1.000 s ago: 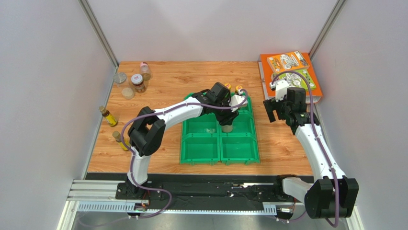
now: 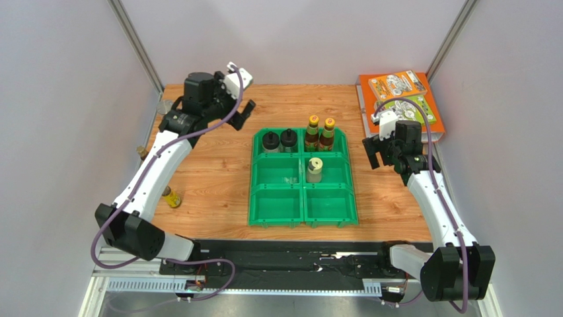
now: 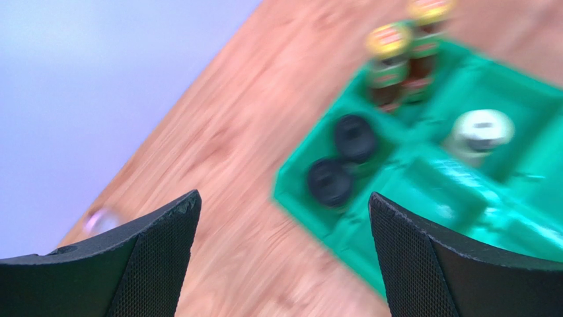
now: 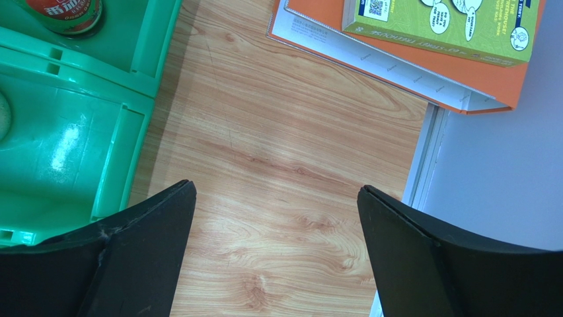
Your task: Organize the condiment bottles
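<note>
In the green organizer (image 2: 276, 205), two black-lidded containers (image 2: 280, 140) fill the back-left compartment, two yellow-capped bottles (image 2: 320, 135) the back-right, and a pale-lidded jar (image 2: 314, 172) the middle-right. My left gripper (image 2: 242, 115) is raised over the table left of the organizer, open and empty; its wrist view is blurred. My right gripper (image 2: 371, 152) stands open and empty right of the organizer. A yellow-labelled bottle (image 2: 170, 197) stands at front left; other bottles and jars at the left are mostly hidden by my left arm.
Stacked boxes and a folder (image 2: 403, 92) occupy the back-right corner. Walls bound the table at back and sides. Bare wood shows between the left arm and the organizer.
My left gripper has lifted away from the pale-lidded jar in the middle-right compartment and swung left and back, uncovering the organizer. The right arm has not moved.
</note>
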